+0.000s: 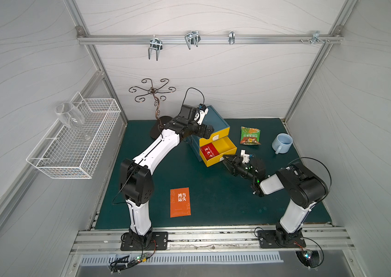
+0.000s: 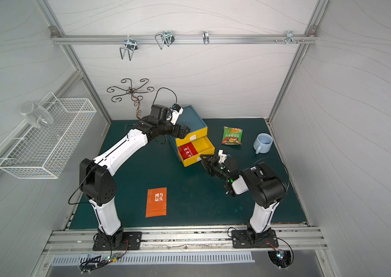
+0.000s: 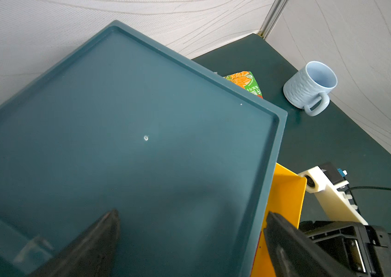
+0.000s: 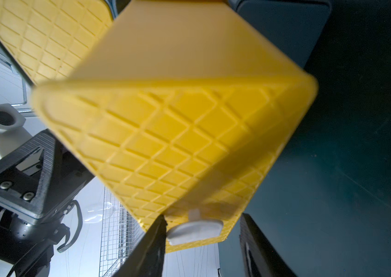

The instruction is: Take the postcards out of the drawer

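Note:
A blue drawer unit [image 3: 145,106] stands at the back centre with its lower yellow drawer [image 1: 224,146] pulled out. A red postcard packet [image 1: 209,151] lies in that drawer. My left gripper [image 1: 207,131] is open over the unit's top, nothing between its fingers. My right gripper is at the drawer's front, its fingers apart on either side of the white handle [image 4: 195,230], the left one close to it; whether they touch is unclear.
A green snack packet [image 1: 250,135] and a blue mug [image 1: 282,143] stand at the back right. An orange card [image 1: 179,202] lies front left. A wire basket [image 1: 80,147] hangs on the left wall, a branched metal stand [image 1: 157,127] behind the left arm.

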